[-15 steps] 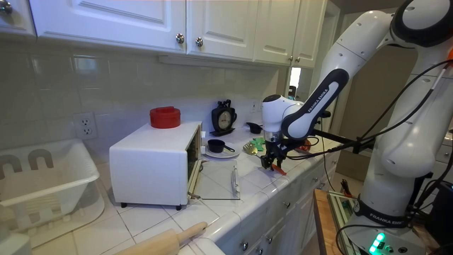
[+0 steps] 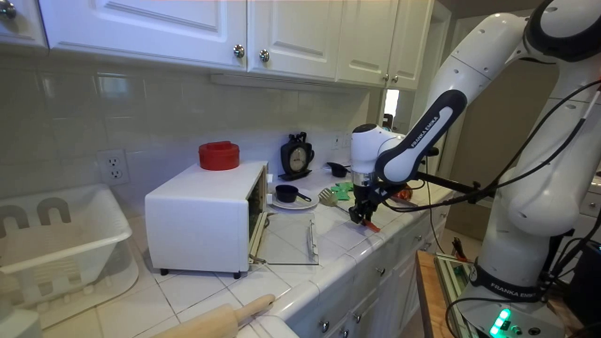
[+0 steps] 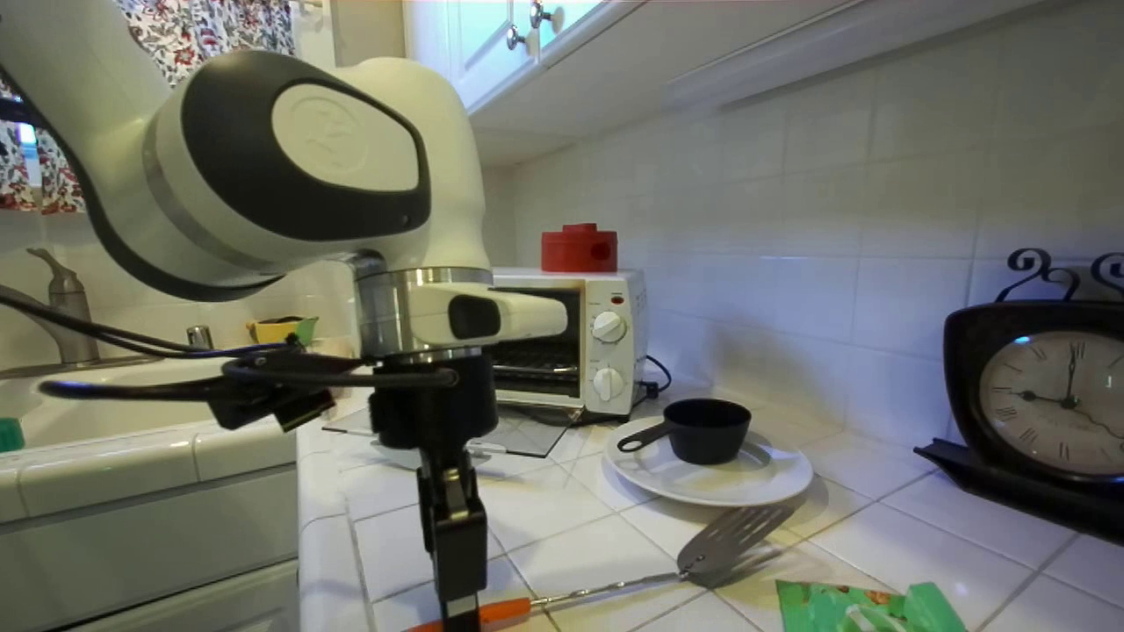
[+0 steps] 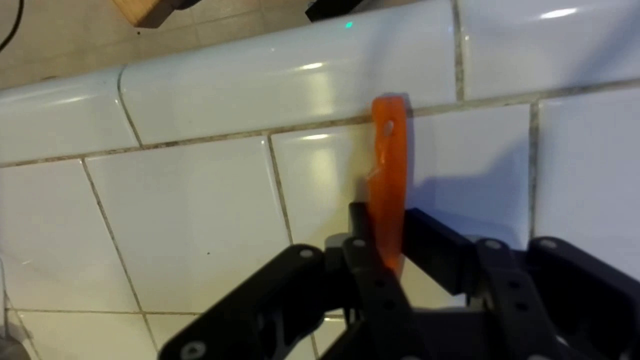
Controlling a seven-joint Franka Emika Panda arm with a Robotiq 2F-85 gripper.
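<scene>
My gripper is shut on the orange handle (image 4: 390, 162) of a spatula, with a black finger on each side of it. The handle's end points to the counter's front edge. In the second exterior view the spatula's slotted metal head (image 3: 727, 542) rests by a white plate, and its thin shaft runs to the gripper (image 3: 461, 616), low at the counter. From the first exterior view, the gripper (image 2: 365, 218) stands over the counter right of the toaster oven, the orange handle (image 2: 371, 226) jutting out under it.
A white toaster oven (image 2: 197, 219) has its glass door (image 2: 287, 239) lowered, with a red container (image 2: 219, 156) on top. Behind lie a white plate (image 3: 643, 479) with a black cup (image 3: 708, 432), a green packet (image 3: 864, 611) and a black clock (image 3: 1054, 400). A rolling pin (image 2: 214, 321) lies in front.
The gripper has closed on the handle. The spatula's head has turned a little, its face looking different.
</scene>
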